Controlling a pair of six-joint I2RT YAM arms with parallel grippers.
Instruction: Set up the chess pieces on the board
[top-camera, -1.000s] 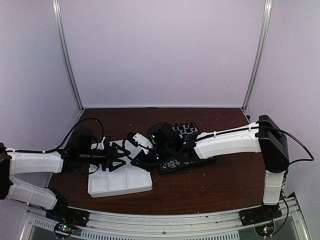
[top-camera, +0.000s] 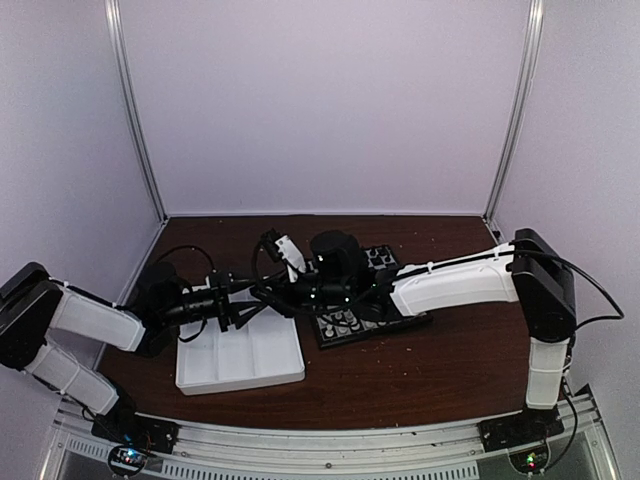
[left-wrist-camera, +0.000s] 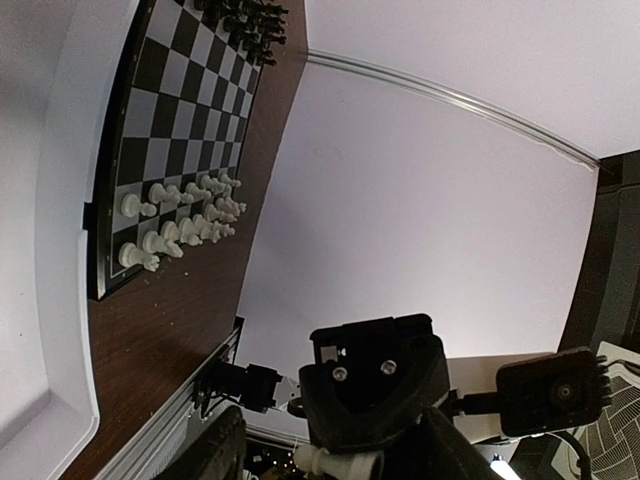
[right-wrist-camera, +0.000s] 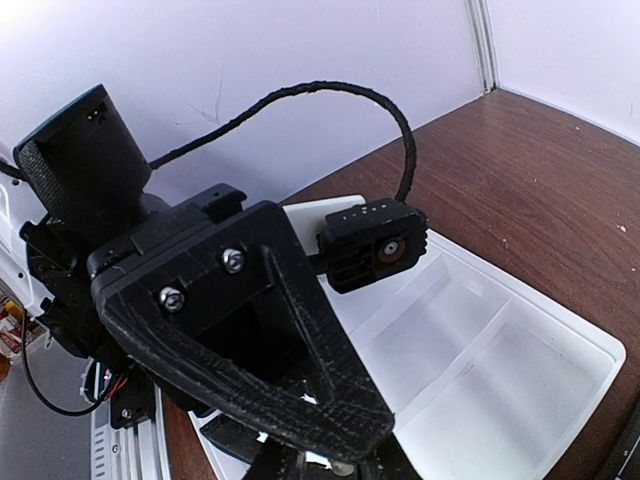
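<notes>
My two grippers meet above the white tray (top-camera: 240, 365), the left gripper (top-camera: 240, 305) facing the right gripper (top-camera: 265, 295). In the left wrist view a white chess piece (left-wrist-camera: 335, 465) is at the bottom between the fingertips; in the right wrist view a small pale bit shows there too, and which gripper bears on it is unclear. The chessboard (left-wrist-camera: 155, 120), partly hidden by my right arm from above, holds rows of white pieces (left-wrist-camera: 170, 230) at one end and black pieces (left-wrist-camera: 255, 30) at the other.
The tray's visible compartments (right-wrist-camera: 520, 390) look empty. The brown table (top-camera: 460, 380) is clear at the right and along the back. Walls enclose the sides and rear.
Both wrists have risen slightly and the left arm's elbow has lifted and shifted. The grippers have drawn closer together over the tray.
</notes>
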